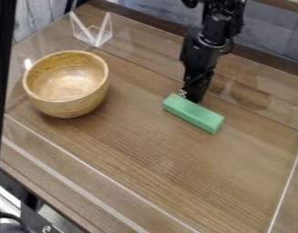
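Observation:
The black robot arm (pixel 210 45) reaches down from the top of the view. Its gripper (pixel 191 94) is low at the table, just behind a green block (pixel 194 114) that lies flat on the wood. The gripper looks shut; whether it touches the block is hard to tell, and its fingertips are small and dark.
A wooden bowl (pixel 66 84) sits at the left. A clear plastic stand (pixel 93 29) is at the back left. The front and right of the table (pixel 176 182) are bare. A wall runs along the back right.

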